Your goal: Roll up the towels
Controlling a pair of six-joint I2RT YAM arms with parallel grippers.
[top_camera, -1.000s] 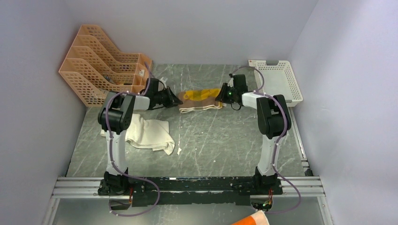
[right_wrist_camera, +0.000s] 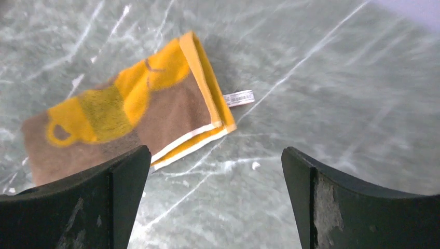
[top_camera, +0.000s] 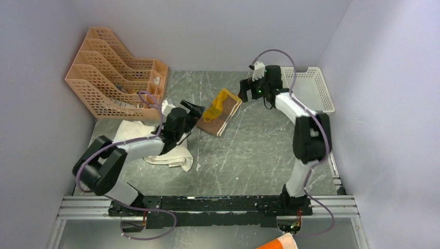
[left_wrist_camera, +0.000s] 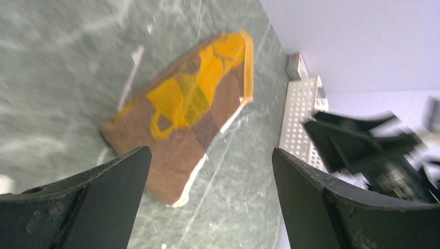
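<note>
A brown and yellow towel point(top_camera: 223, 118) with white edge stripes lies folded flat at a slant in the middle of the worktop, also seen whole in the left wrist view point(left_wrist_camera: 181, 145) and partly in the right. My left gripper point(top_camera: 195, 110) stands open just left of the towel, apparently empty. My right gripper point(top_camera: 245, 88) is open beside the towel's upper right end, with nothing between its fingers. White towels point(top_camera: 168, 158) lie in a loose heap at the left, partly under the left arm.
An orange slotted organizer point(top_camera: 88, 83) fills the back left, a white plastic basket point(top_camera: 322, 88) the back right. Grey walls bound the sides and back. The front and right of the worktop point(top_camera: 238, 166) are clear.
The towel went from lying crosswise to slanting, right end toward the back. Both grippers, earlier at its ends, have since moved off it: the right up and right, the left up and toward the front.
</note>
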